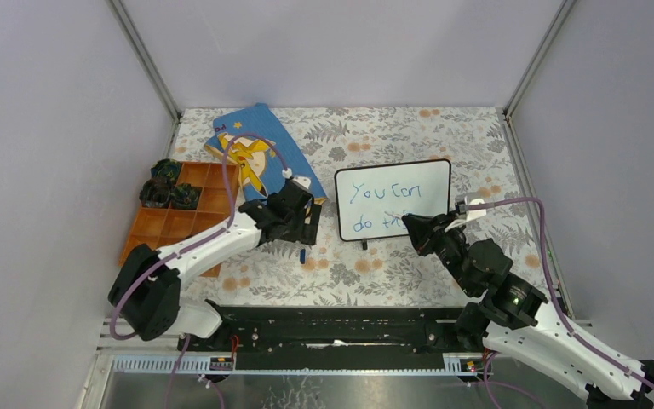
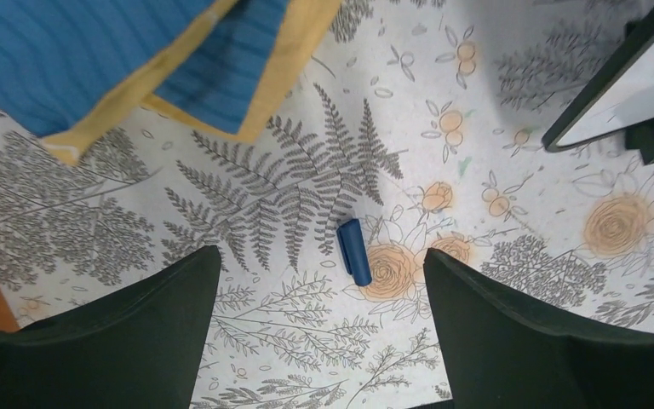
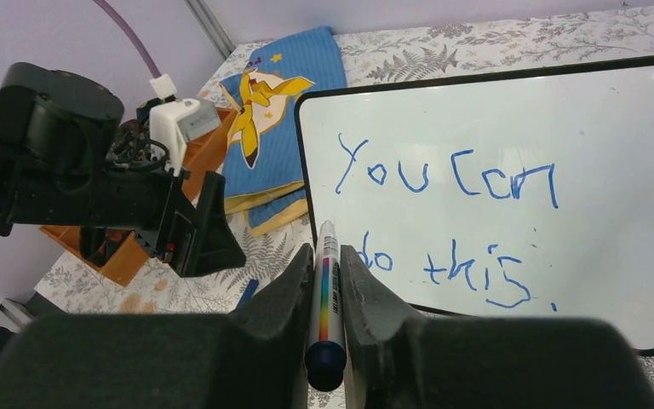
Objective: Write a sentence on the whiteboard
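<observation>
The whiteboard (image 1: 375,172) carries "You can" and, beneath it, "do this." in blue, read in full in the right wrist view. A white marker (image 3: 324,294) with a rainbow stripe is gripped in my right gripper, shut on it over the board's lower part in the top view. A small blue marker cap (image 2: 354,253) lies on the patterned table, left of the board. My left gripper stands open above the table near that cap, nothing between its fingers; in the left wrist view the cap shows in the gap, farther below.
A blue cloth (image 1: 294,158) with a yellow figure lies behind my left gripper. The orange divided tray (image 1: 176,226), with dark bundles in it, sits at far left. Bare table lies in front of the board. A black foot (image 1: 364,245) juts from the board's lower edge.
</observation>
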